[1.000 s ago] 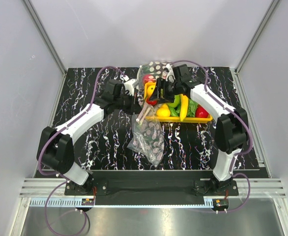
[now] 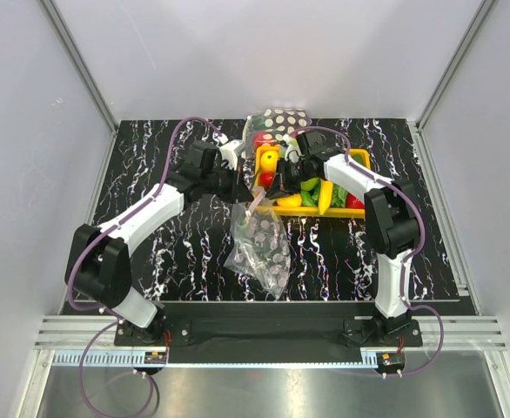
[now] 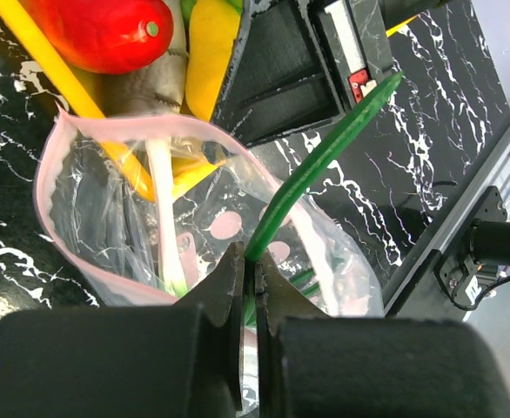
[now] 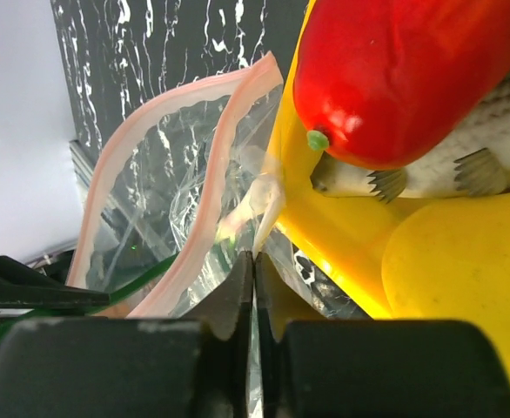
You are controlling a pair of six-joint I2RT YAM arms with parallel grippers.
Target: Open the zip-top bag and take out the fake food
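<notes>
The clear zip bag (image 2: 262, 248) lies in front of the yellow bin, its pink-rimmed mouth (image 3: 172, 129) spread open. My left gripper (image 2: 246, 197) is at that mouth, shut with a green stalk (image 3: 325, 157) coming up between its fingertips; the bag's near rim passes close behind them. A pale stalk (image 3: 161, 205) stands inside the bag. My right gripper (image 2: 273, 195) is at the mouth's bin side, shut, its tips (image 4: 244, 266) against a thin pale edge (image 4: 271, 219). I cannot tell whether that edge is pinched.
The yellow bin (image 2: 318, 212) holds several fake foods, including a red pepper (image 4: 403, 70), a yellow piece (image 4: 464, 261) and a banana (image 2: 325, 196). Another dotted bag (image 2: 281, 119) lies behind it. The black marbled table is bare on the left.
My right gripper has come down and left from over the bin to the bag's mouth, and its fingers have gone from apart to shut. The left arm has stayed put.
</notes>
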